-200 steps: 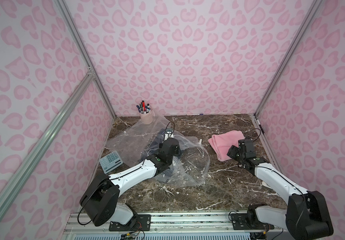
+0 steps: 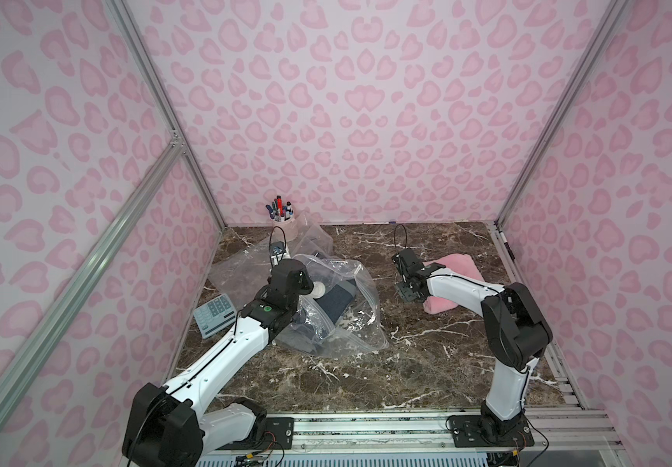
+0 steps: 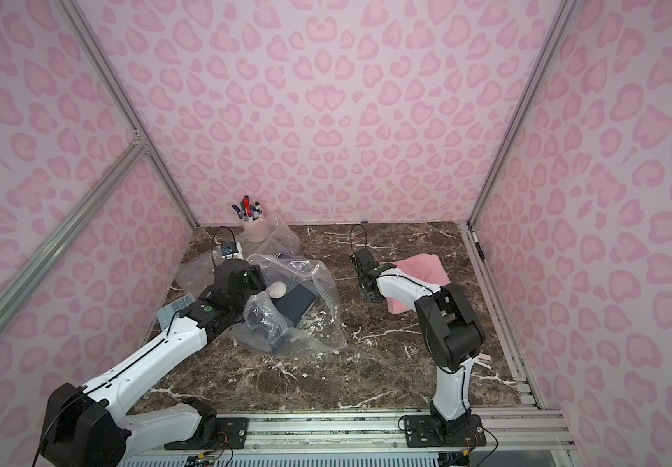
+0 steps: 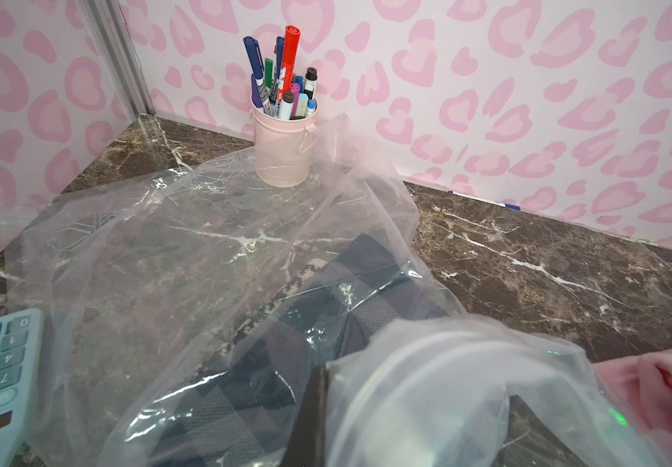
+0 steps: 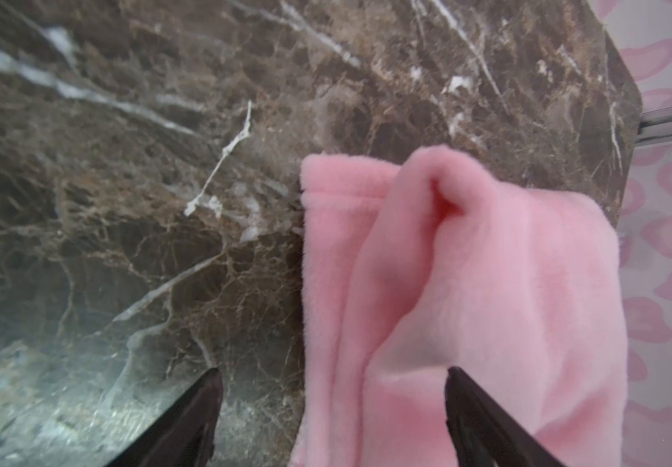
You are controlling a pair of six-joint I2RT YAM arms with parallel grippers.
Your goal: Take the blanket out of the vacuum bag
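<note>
The clear vacuum bag [image 2: 367,319] lies spread over the left middle of the table, its near part raised and wrinkled. Inside it shows a dark blue checked blanket [image 4: 273,350], also in the top left view as a dark blanket patch [image 2: 337,302]. My left gripper [image 2: 306,281] is shut on the bag's thin film, which bunches around its dark finger [image 4: 306,428] in the left wrist view. My right gripper is open and empty, tilted down over the table at the left edge of the folded pink cloth [image 5: 491,311], with one finger over the cloth in its wrist view.
A pink cup [image 4: 281,151] of pens stands at the back left, against the bag. A light blue calculator [image 2: 215,315] lies left of the bag. Bare marble table [image 2: 421,366] is free at the front and between bag and pink cloth.
My left gripper has moved left, drawing the bag's near edge with it. The right arm has swung left, passing over the pink cloth to its left side.
</note>
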